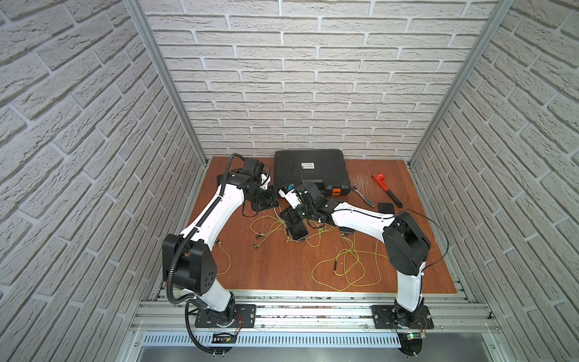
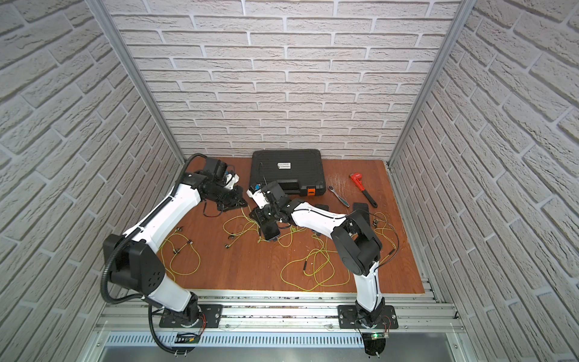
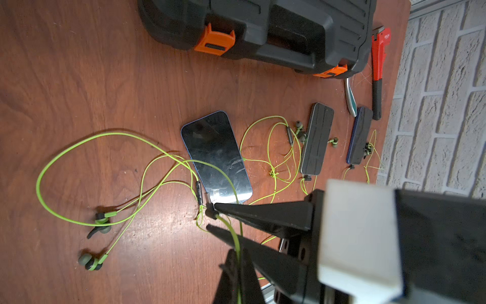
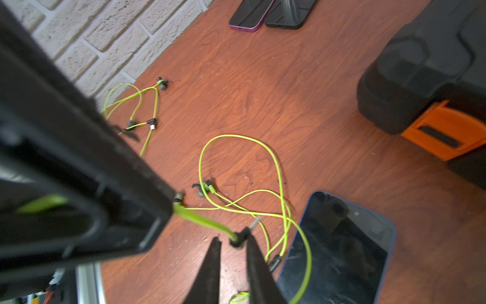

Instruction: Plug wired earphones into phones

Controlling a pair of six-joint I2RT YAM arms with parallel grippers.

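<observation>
My left gripper (image 1: 271, 202) is shut, a thin green earphone cable (image 3: 228, 228) running from between its fingers to a black jack plug (image 3: 211, 210) at the tips of my right gripper. In the left wrist view the right gripper's fingers are part open around that plug. In the right wrist view the plug's metal pin points up and away. Below them a phone (image 3: 215, 152) lies face up on the table with loops of green earphones (image 4: 278, 172) beside it. More phones (image 3: 316, 139) with earphones lie to the right.
A black case (image 1: 307, 163) lies at the back centre. A red pipe wrench (image 1: 386, 187) and a metal tool (image 1: 362, 196) lie at the back right. More earphones (image 2: 181, 253) and two phones (image 4: 286, 12) are at the left side. The front left middle of the table is fairly clear.
</observation>
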